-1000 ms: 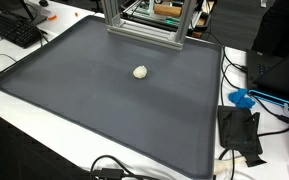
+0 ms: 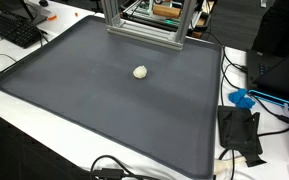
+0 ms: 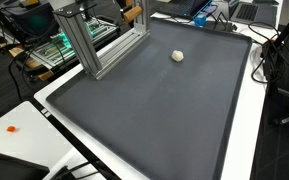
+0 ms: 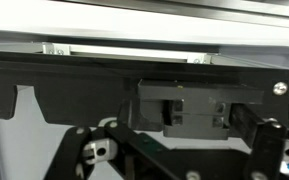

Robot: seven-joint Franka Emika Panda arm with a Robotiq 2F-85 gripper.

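A small pale, roundish object (image 2: 140, 72) lies alone on the grey mat (image 2: 94, 110), towards the far side. Exterior view 2 shows the same pale object (image 3: 177, 56) near the mat's far end. Only the wrist view has my gripper, at its lower edge; its two dark fingers stand wide apart, so it is open. Beyond it a black bar with a boxy metal-and-black fitting runs across the view. The pale object does not appear there, and no grasped thing shows between the fingers. Neither exterior view shows the gripper.
A silver metal frame (image 3: 112, 45) stands at the mat's edge. Dark items with cables (image 2: 239, 130) and a blue crumpled thing (image 2: 241, 98) lie at the right; a keyboard (image 2: 12, 28) is at the far left. Most of the mat is bare.
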